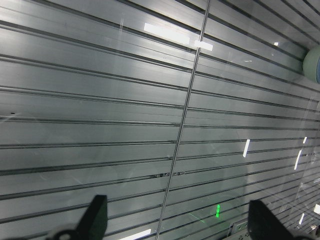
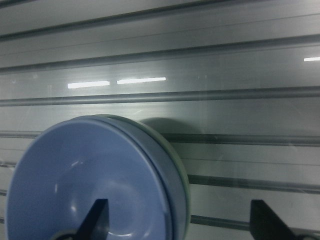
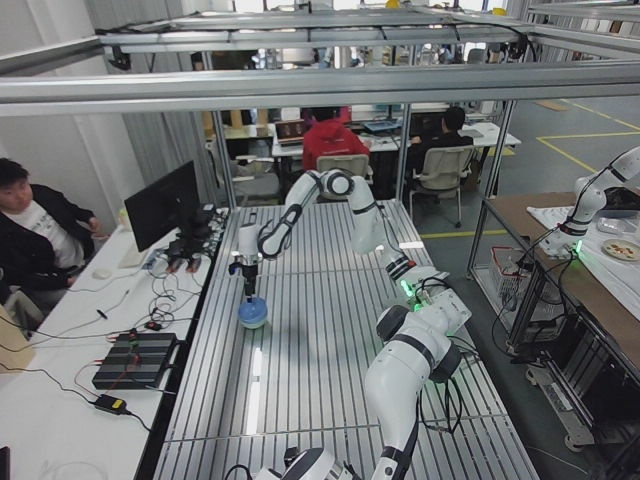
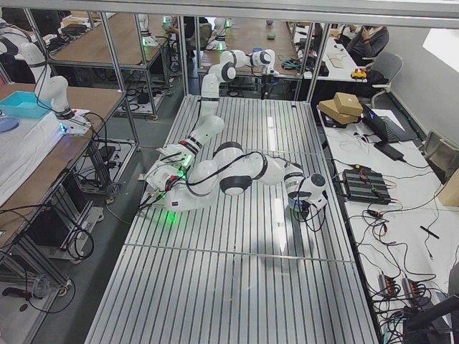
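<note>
A stack of bowls (image 3: 253, 311), blue inside with a pale green one outermost, stands on the slatted metal table (image 3: 300, 420). My right gripper (image 3: 250, 296) is down at the stack; in the right wrist view it is open, one finger over the blue bowl's inside and the other outside the rim, above the slats. My left gripper stands open over bare slats, with the pale green bowl (image 1: 312, 65) at the upper right edge of the left wrist view.
A white desk (image 3: 60, 420) with a monitor, black boxes and cables runs along one side, a person seated there. Another table (image 3: 610, 300) with an arm is across the aisle. Much of the slatted surface is clear around the bowls.
</note>
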